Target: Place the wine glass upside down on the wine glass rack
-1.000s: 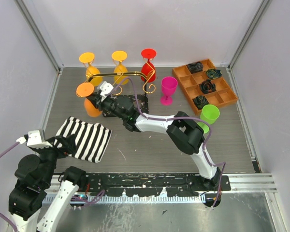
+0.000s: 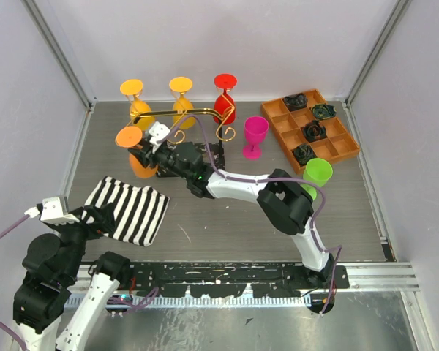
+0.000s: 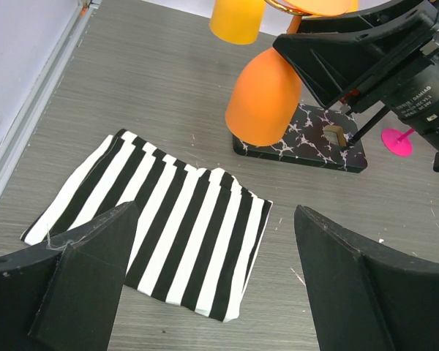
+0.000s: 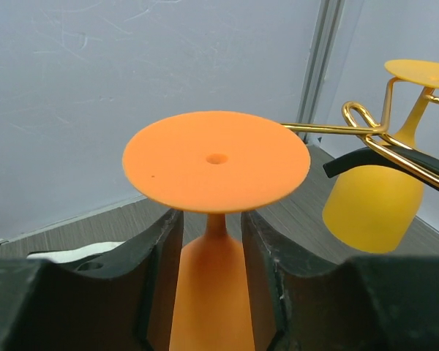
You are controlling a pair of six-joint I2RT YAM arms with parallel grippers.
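An orange wine glass (image 2: 142,164) hangs upside down at the front left of the gold rack (image 2: 197,111); in the right wrist view its foot (image 4: 216,159) is up, stem between my right gripper's (image 4: 214,219) fingers. The fingers stand partly open around the stem; whether they touch it I cannot tell. The foot is at the rack's gold rail, its bowl above the table. My left gripper is open and empty over the striped cloth (image 3: 183,234).
Two yellow glasses (image 2: 181,106) and a red one (image 2: 224,106) hang on the rack. A pink glass (image 2: 254,135), green glass (image 2: 316,174) and orange compartment tray (image 2: 336,144) stand at the right. The front middle table is clear.
My right arm has shifted slightly toward the front and right at the elbow. The orange glass has moved very slightly. The left arm is unchanged.
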